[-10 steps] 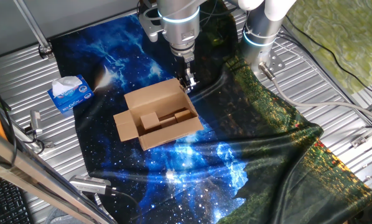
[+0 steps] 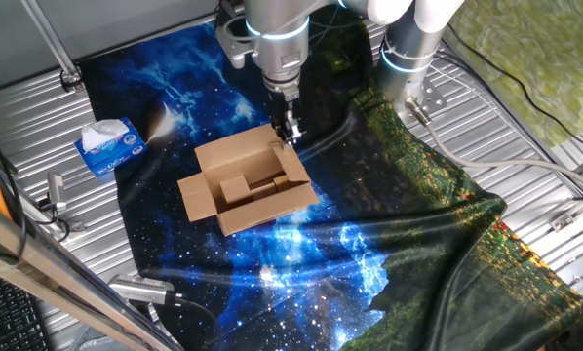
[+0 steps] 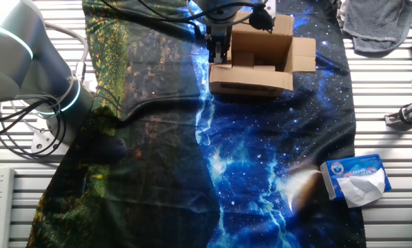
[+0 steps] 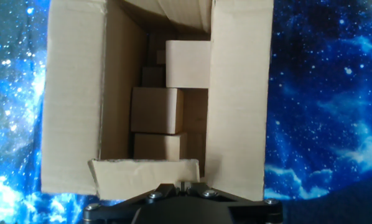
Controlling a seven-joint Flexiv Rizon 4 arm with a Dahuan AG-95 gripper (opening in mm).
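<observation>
An open cardboard box (image 2: 259, 213) lies on the dark printed cloth, three of its flaps spread outward and the end flap by my gripper leaning inward. Several small cardboard blocks (image 4: 155, 110) sit inside it, one paler block (image 4: 188, 64) against the right wall in the wrist view. My gripper is at the box's near end in that view, its black fingers drawn together over the short end flap (image 4: 142, 176). Whether any of the flap lies between them cannot be made out. From the first outside view, the gripper (image 2: 292, 139) is beside the box's upper right corner; the second shows it (image 3: 218, 60) at the left end.
A blue tissue box (image 2: 111, 149) stands well clear of the cardboard box. The cloth (image 3: 158, 165) has folds but much free room. A grey towel (image 3: 377, 26) and a clamp-like device (image 3: 404, 116) lie toward the edge.
My gripper has shifted slightly left toward the box's end in the first outside view. The box and the blocks inside stay where they were.
</observation>
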